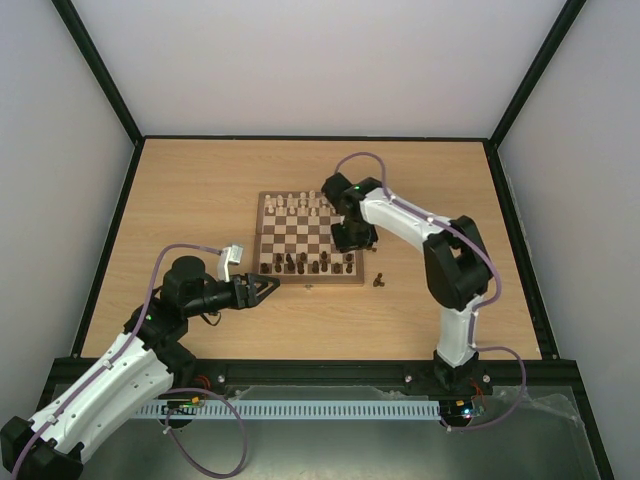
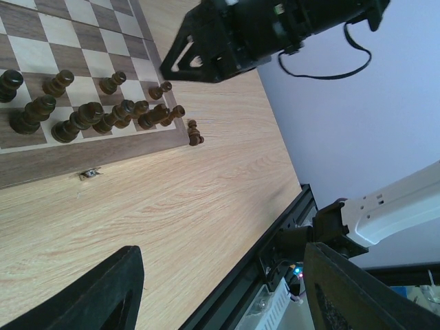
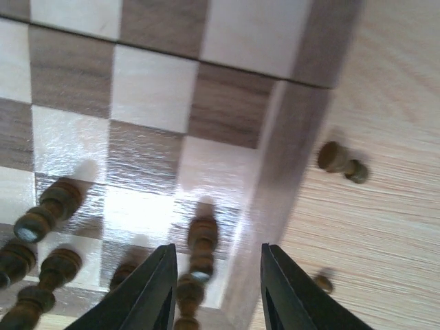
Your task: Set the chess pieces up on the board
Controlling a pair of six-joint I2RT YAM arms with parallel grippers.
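The chessboard (image 1: pixel 258 230) lies mid-table, white pieces (image 1: pixel 291 202) along its far side and dark pieces (image 1: pixel 301 265) along its near side. Over the board's right part hovers my right gripper, open, nothing between its fingers. Below it, a dark pawn (image 3: pixel 203 237) stands near the board's right corner with another dark piece (image 3: pixel 189 299) behind it. Off the board, a dark pawn (image 3: pixel 333 157) lies on its side on the table, and a further dark piece (image 3: pixel 323 282) is partly hidden by a finger. My left gripper (image 1: pixel 275 284) stays apart, fingers spread and empty, near the front left corner.
Bare table (image 1: pixel 440 310) surrounds the board, widest at left and right. A small metal clasp (image 2: pixel 89 174) sits at the board's near edge. The right arm (image 1: pixel 400 215) covers part of the board's right side from above.
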